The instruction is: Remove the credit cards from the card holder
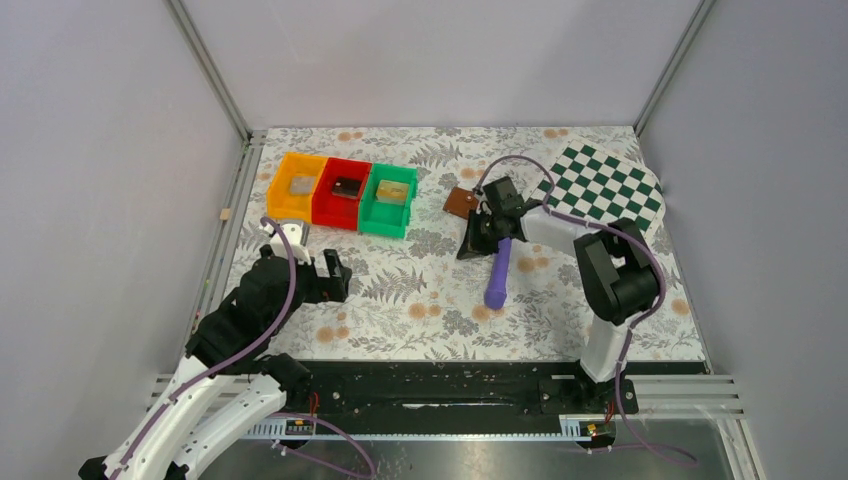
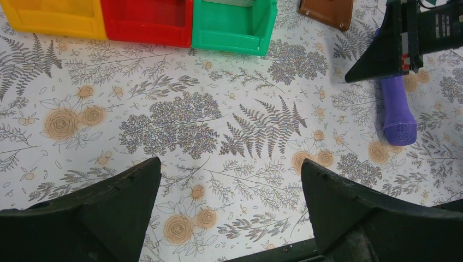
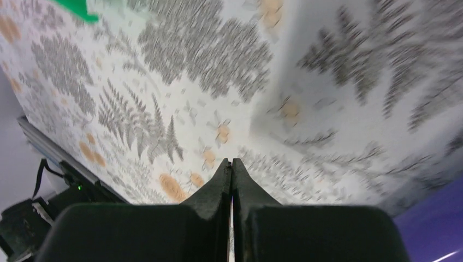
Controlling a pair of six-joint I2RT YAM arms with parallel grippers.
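The brown card holder [image 1: 459, 202] lies flat at the back of the table, right of the bins; part of it is covered by my right arm in the top view, and its near edge [image 2: 327, 11] shows in the left wrist view. My right gripper is shut, with nothing visible between its fingertips, in front of the holder and close to the purple cylinder. My left gripper stands open and empty over bare cloth at the left. Card-like pieces lie in the bins: a pale one [image 1: 302, 185], a dark one [image 1: 347, 187] and a yellowish one [image 1: 392, 191].
Yellow [image 1: 283, 200], red [image 1: 336, 215] and green [image 1: 384, 219] bins stand joined at the back left. A purple cylinder [image 1: 498, 280] lies right of centre. Behind the right arm is a green-and-white checkered board [image 1: 610, 185]. The middle of the cloth is clear.
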